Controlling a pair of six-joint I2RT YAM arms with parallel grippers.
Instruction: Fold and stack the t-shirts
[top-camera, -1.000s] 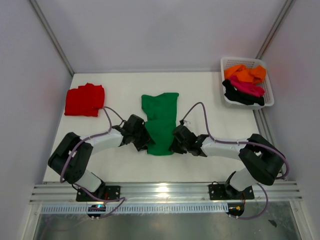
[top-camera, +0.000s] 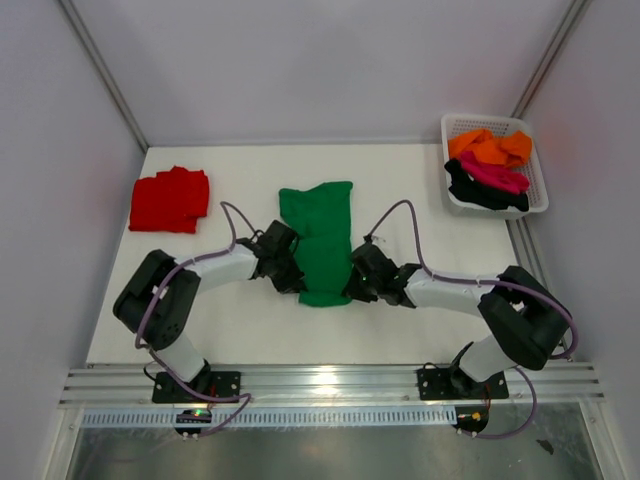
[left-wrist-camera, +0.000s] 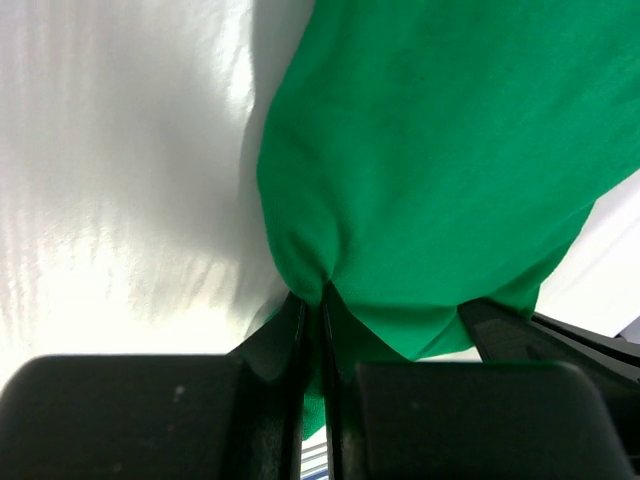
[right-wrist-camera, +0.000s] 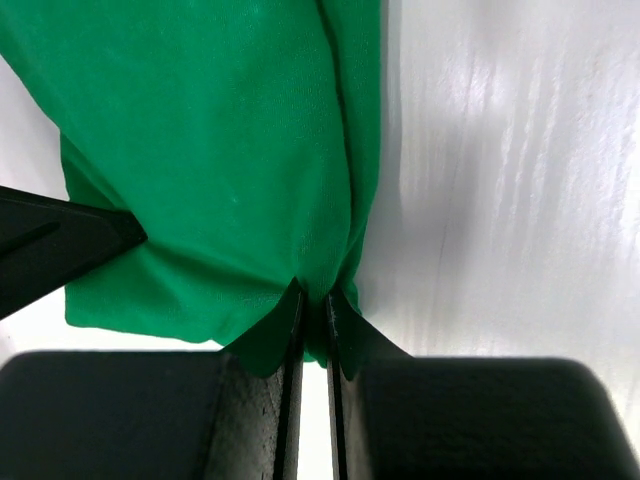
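Note:
A green t-shirt (top-camera: 322, 225) lies as a long narrow strip down the middle of the table, its far end slightly uneven. At its near left edge my left gripper (top-camera: 299, 290) is shut on the cloth; in the left wrist view the green fabric (left-wrist-camera: 430, 150) bunches between the fingertips. Opposite, my right gripper (top-camera: 349, 294) pinches the near right edge, and gathered fabric (right-wrist-camera: 230, 150) shows between its fingers in the right wrist view. A short flap of cloth hangs past both grips. On the left of the table rests a folded red t-shirt (top-camera: 170, 200).
A white basket (top-camera: 463, 124) at the back right holds orange, pink and black clothes (top-camera: 490, 168). Bare table (top-camera: 240, 175) separates the red shirt from the green one, and the front strip is clear.
The left gripper has shifted slightly right and the right gripper slightly toward the back and right. The green shirt has moved a little away from the front edge with them.

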